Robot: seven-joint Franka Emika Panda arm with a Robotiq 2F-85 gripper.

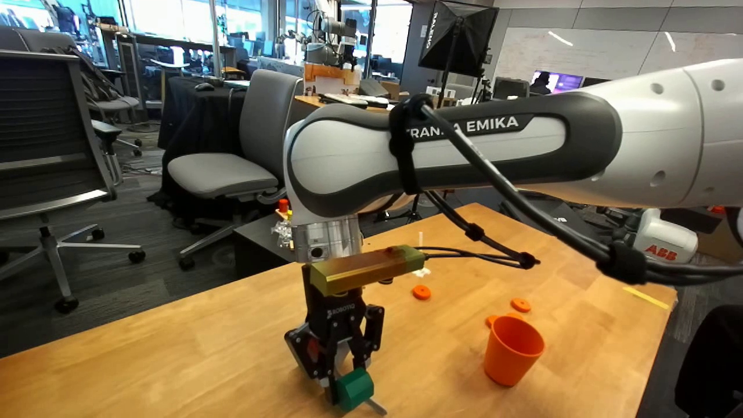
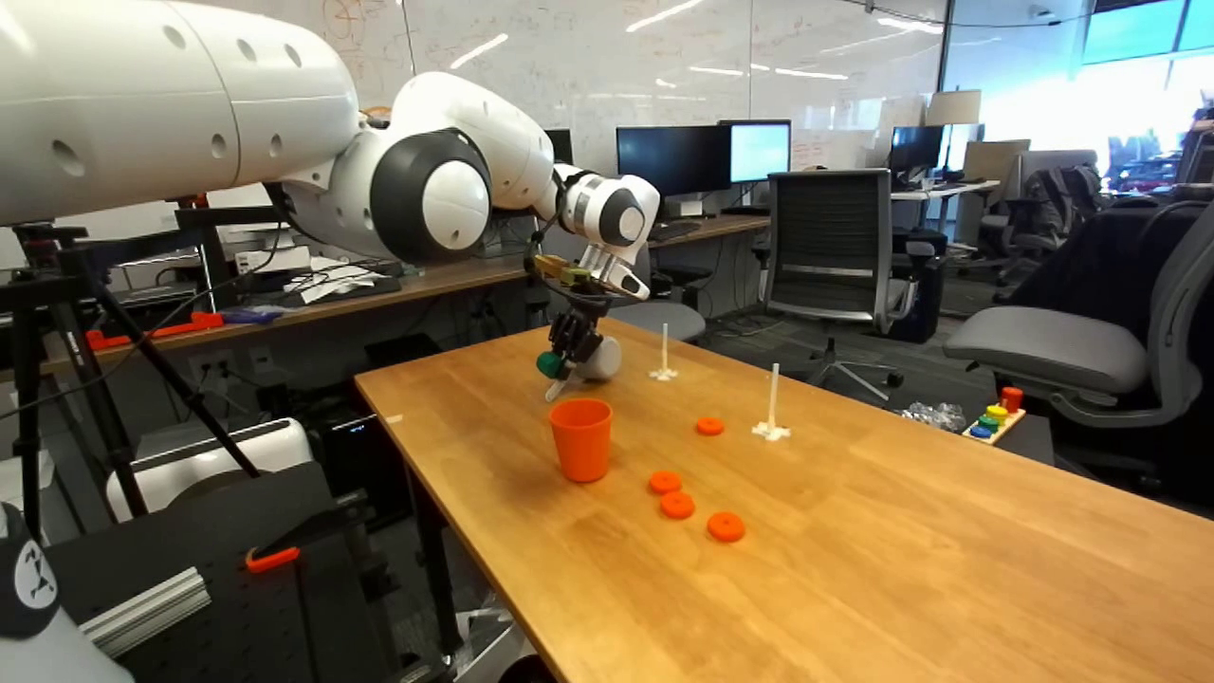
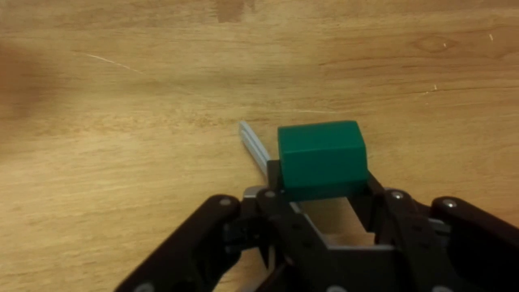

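Observation:
A green block (image 3: 323, 160) is clamped between the fingertips of my gripper (image 1: 346, 386), which is shut on it low over the table. Close by is a grey pot (image 2: 600, 359); in exterior view 2 it looks tipped, its rounded side toward that camera. In exterior view 1 the gripper hides most of the pot. The pot's grey handle (image 3: 254, 143) passes under the fingers in the wrist view and sticks out beyond the block. Whether the handle touches a finger, I cannot tell. The pot's contents are out of sight.
An orange cup (image 1: 512, 352) stands upright to the right of the gripper in exterior view 1. Several orange discs (image 2: 726, 526) lie around the table. Two thin pegs (image 2: 774, 396) stand on white bases. Bare tabletop (image 1: 174, 348) extends left of the gripper.

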